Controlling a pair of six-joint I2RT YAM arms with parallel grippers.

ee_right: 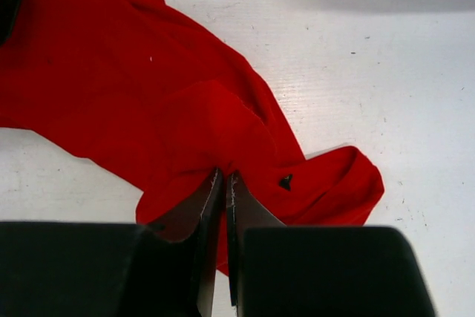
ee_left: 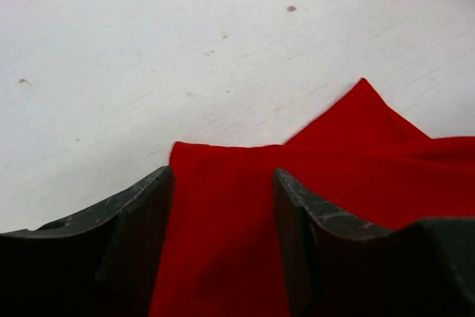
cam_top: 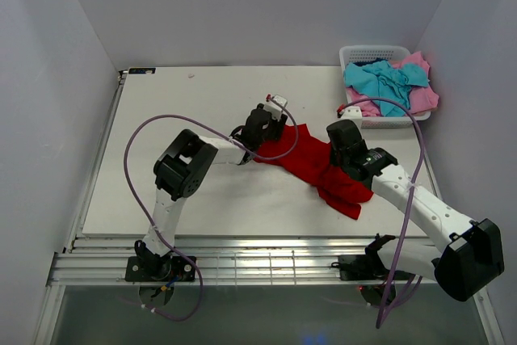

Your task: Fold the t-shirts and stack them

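Note:
A red T-shirt lies crumpled across the middle-right of the white table. My left gripper is over its left end, part open, with red cloth beneath and between the fingertips; in the top view it partly covers that end. My right gripper is shut on the shirt's right part, where the cloth gathers into folds at the fingertips.
A white perforated basket holding blue and pink shirts stands at the back right. The left and front of the table are clear. Purple cables loop over both arms.

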